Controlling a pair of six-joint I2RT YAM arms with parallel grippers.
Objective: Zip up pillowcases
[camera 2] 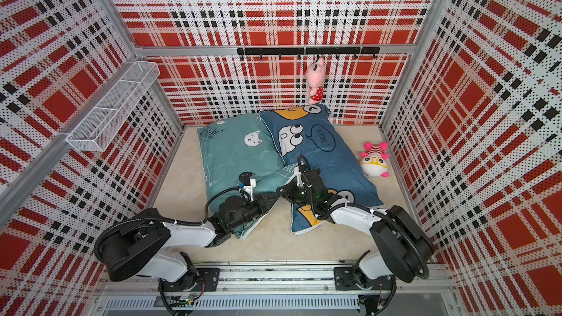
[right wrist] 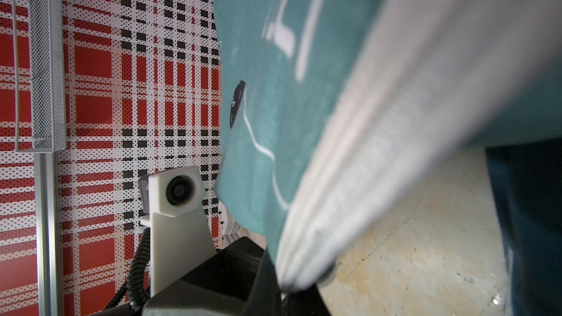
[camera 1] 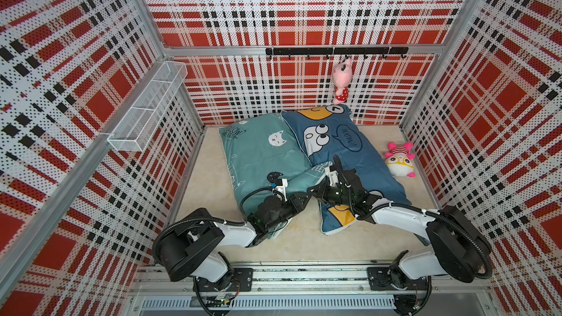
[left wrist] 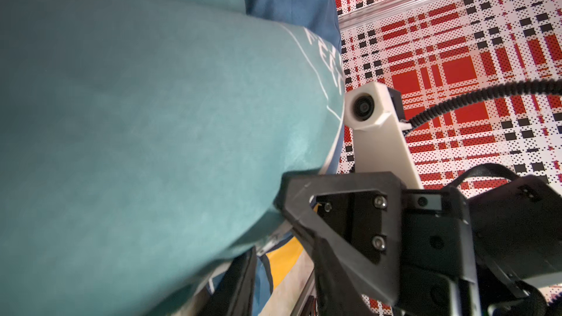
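The teal pillowcase (camera 1: 263, 146) with cat prints lies at the left, partly over the blue pillowcase (camera 1: 357, 152). In the left wrist view the white zipper edge (left wrist: 272, 240) runs along the teal fold. My left gripper (camera 1: 304, 197) is at this edge, low centre; its fingers look parted, and whether fabric is between them is hidden. My right gripper (camera 1: 315, 192) meets it from the right; in the right wrist view it is shut on the end of the white zipper edge (right wrist: 327, 187), which stretches away blurred.
A plush toy (camera 1: 399, 161) lies at the right, another (camera 1: 342, 76) hangs on the rear hook rail (camera 1: 304, 51). A wire basket (camera 1: 146, 105) is on the left wall. Bare tabletop (camera 1: 199, 187) shows at the left and front.
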